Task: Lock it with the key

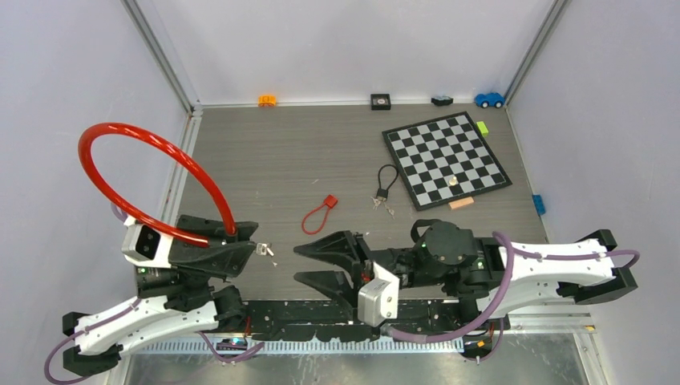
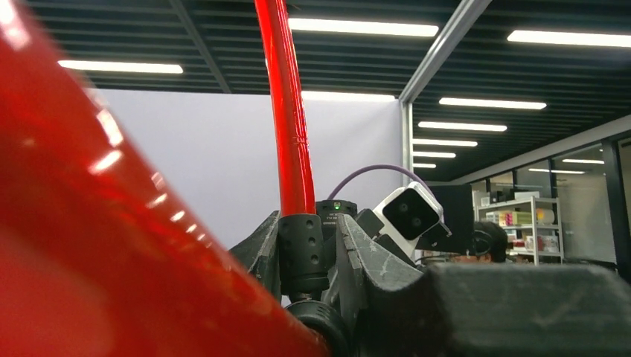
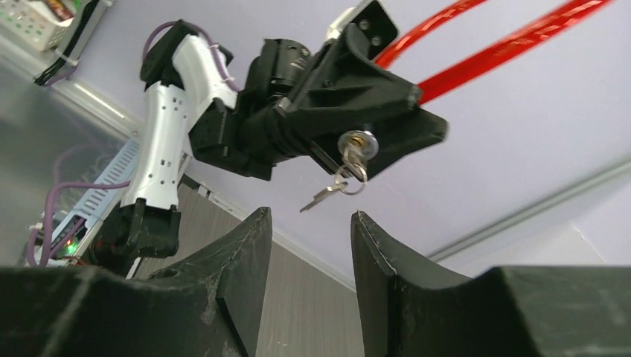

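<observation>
A red cable lock (image 1: 152,140) rises in a loop from my left gripper (image 1: 240,241), which is shut on its black lock body (image 2: 301,253). The keys (image 1: 265,250) stick out of the silver keyhole on the right side of that gripper; in the right wrist view one key (image 3: 353,152) sits in the cylinder and another (image 3: 324,195) dangles from the ring. My right gripper (image 1: 309,269) stands open just right of the keys, its fingertips (image 3: 260,219) pointing toward them with nothing between.
A small red seal lock (image 1: 329,200), a black lock with keys (image 1: 382,194) and a chessboard (image 1: 415,176) lie on the table. Small toys line the back edge. The left half of the table's back area is otherwise clear.
</observation>
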